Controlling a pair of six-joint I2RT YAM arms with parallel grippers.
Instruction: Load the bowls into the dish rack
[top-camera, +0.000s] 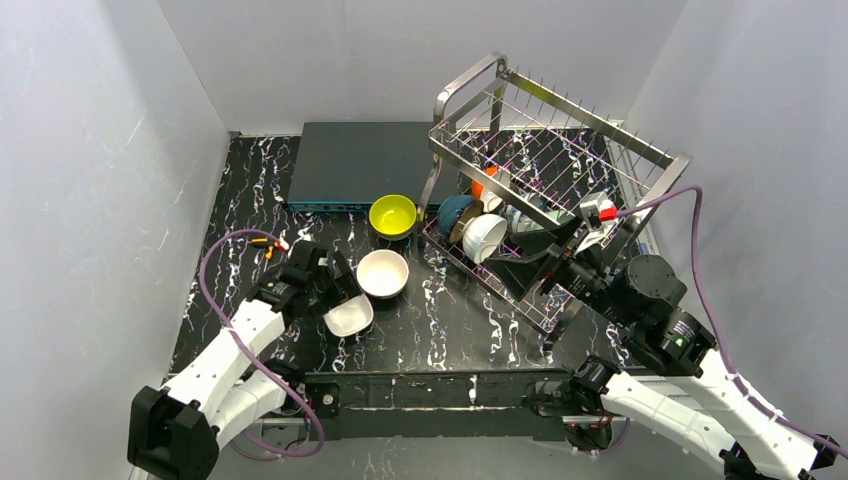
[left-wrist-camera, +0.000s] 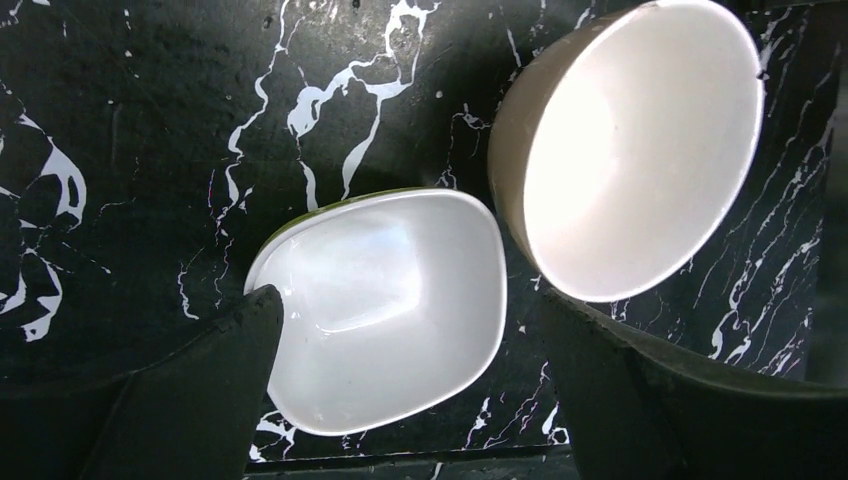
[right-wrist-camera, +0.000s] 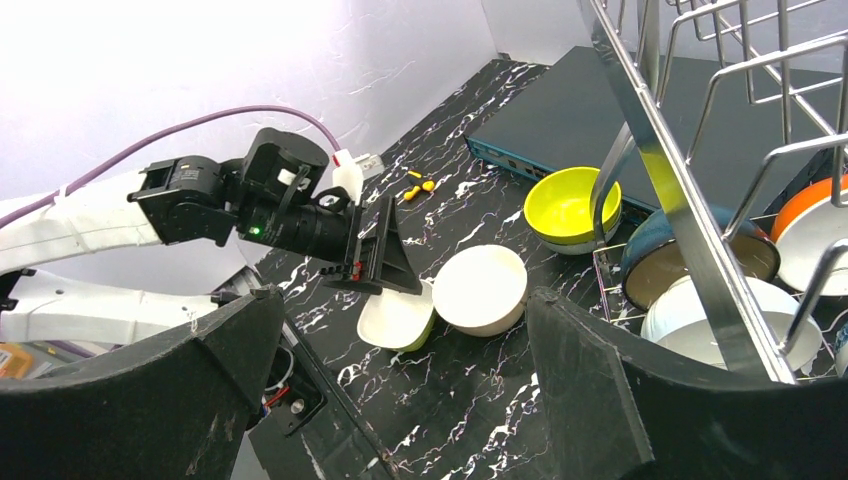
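My left gripper is open, hanging over a squarish white-lined bowl (top-camera: 349, 315) with green outside, on the marble worktop; nothing is held. A round cream bowl (top-camera: 383, 273) sits beside it, and a yellow bowl (top-camera: 392, 215), nested with another, stands behind. The metal dish rack (top-camera: 640, 150) holds several bowls on its lower level: blue (right-wrist-camera: 655, 250), white, orange (right-wrist-camera: 800, 215) and others. My right gripper is open above the rack's front right side, nothing between its fingers.
A dark flat box (top-camera: 360, 160) lies at the back. Small yellow-and-black items (right-wrist-camera: 418, 188) lie at the left. Walls enclose the worktop on left, back and right. Bare worktop (top-camera: 450, 330) shows between the bowls and rack.
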